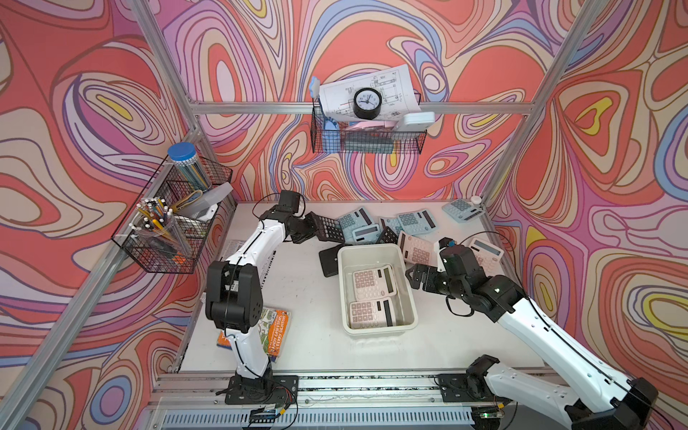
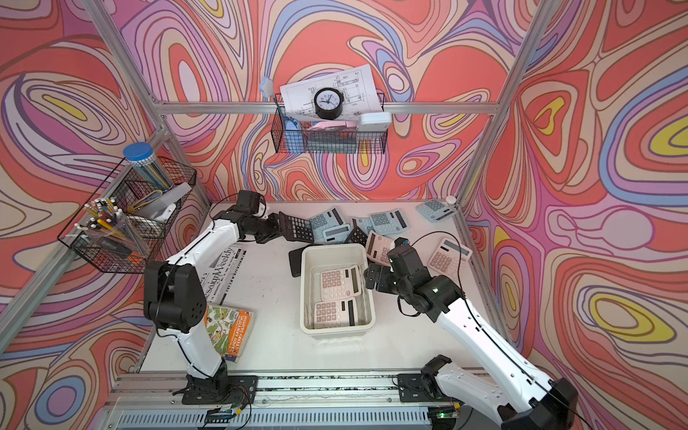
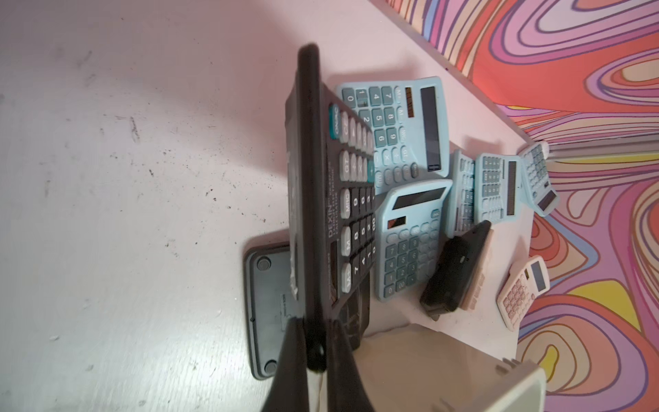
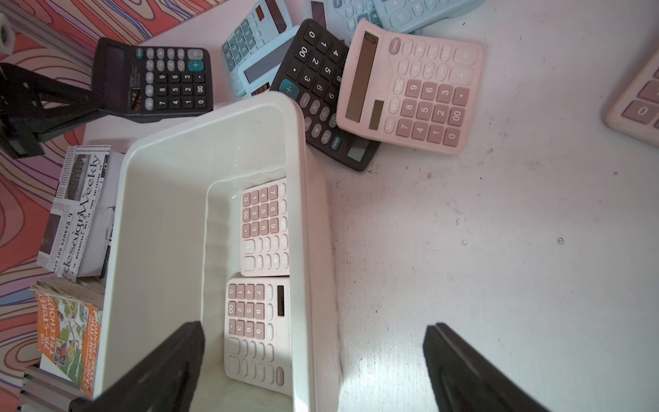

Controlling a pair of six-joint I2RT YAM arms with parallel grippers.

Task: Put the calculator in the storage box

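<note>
A black calculator stands on edge in the left wrist view, held at its near end by my left gripper, which is shut on it. From the right wrist view, this calculator appears lifted beyond the box's far corner. The cream storage box sits mid-table; two pink calculators lie inside it. My right gripper is open above the box's right wall, with nothing between its fingers.
A second black calculator lies face down left of the box. Blue calculators, another black one and a pink one crowd the area behind it. Books lie front left. The table's left-middle is otherwise clear.
</note>
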